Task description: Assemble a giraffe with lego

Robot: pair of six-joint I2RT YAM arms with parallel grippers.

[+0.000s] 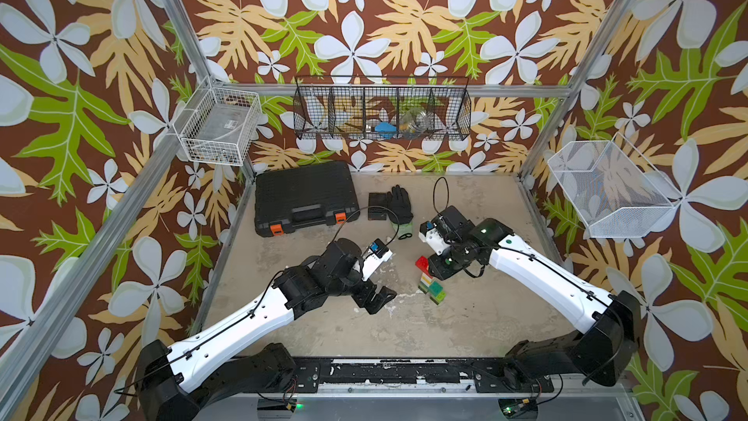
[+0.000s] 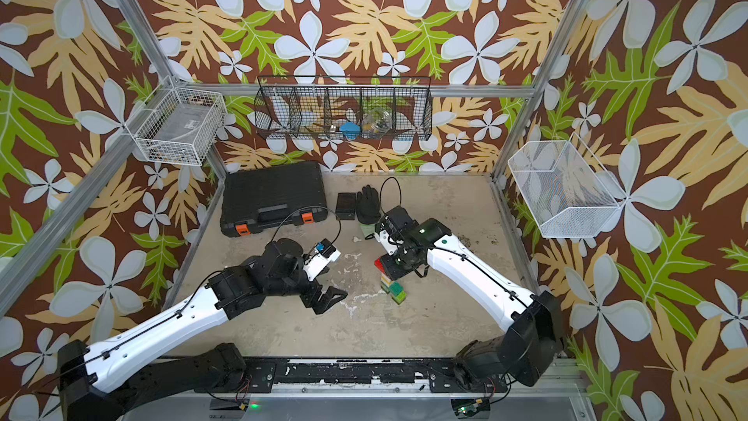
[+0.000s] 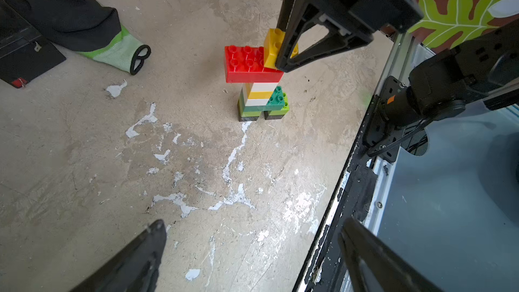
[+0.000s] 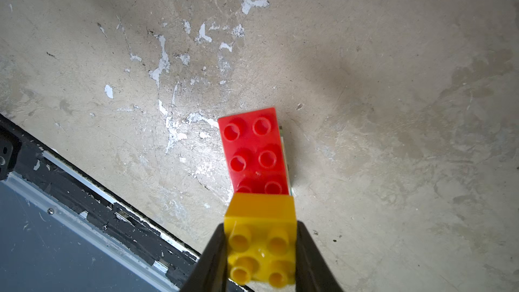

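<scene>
A small brick stack stands upright on the table, with green feet [image 3: 249,114], white and yellow layers, and a red brick [image 3: 243,65] across the top. In the right wrist view the studs of that red brick [image 4: 254,143] show. A yellow brick [image 4: 260,238] is pinched between the fingers of my right gripper. It sits at one end of the red brick; whether it is pressed fully down I cannot tell. My left gripper is open and empty, to the left of the stack, its fingers [image 1: 380,299] well clear of it.
A black case [image 1: 305,199] lies at the back left. Beside it are a black glove [image 1: 399,202] and a dark box [image 1: 378,206]. Wire baskets [image 1: 381,113] hang on the back wall. The table in front of the stack is bare.
</scene>
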